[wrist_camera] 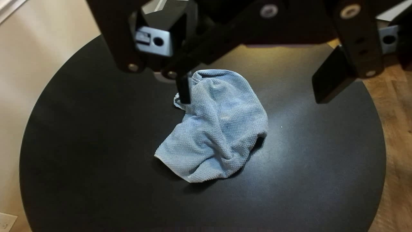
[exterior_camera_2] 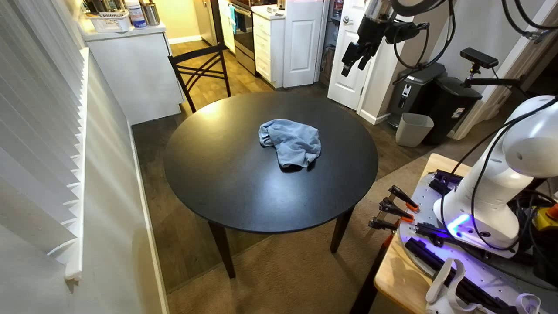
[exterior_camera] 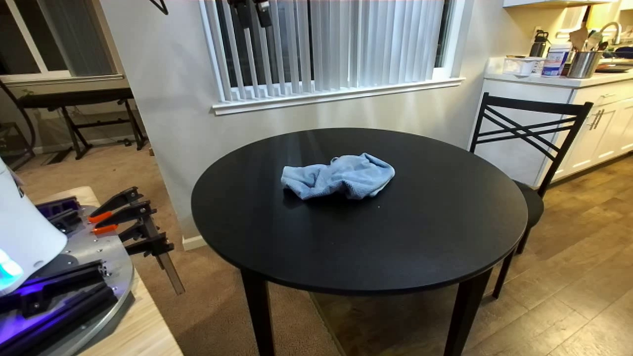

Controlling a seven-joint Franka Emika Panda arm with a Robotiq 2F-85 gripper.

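Note:
A crumpled light blue cloth (exterior_camera: 341,176) lies bunched on the round black table (exterior_camera: 362,249), a little off the middle. In the wrist view the same cloth (wrist_camera: 222,123) is folded over itself, with a small loop at its left side. My gripper (exterior_camera_2: 354,67) hangs high above the table level, well apart from the cloth. Its fingers (wrist_camera: 334,79) stand wide apart in the wrist view, with nothing held between them; the left one covers a bit of the cloth's edge from this angle. Only the fingertips show at the top of exterior view 1.
A black chair (exterior_camera: 528,130) stands at the table's far right. The window sill (exterior_camera: 338,96) and wall run along one side. Clamps (exterior_camera_2: 395,206) stick out from the wooden robot stand. Apart from the cloth, the tabletop is bare.

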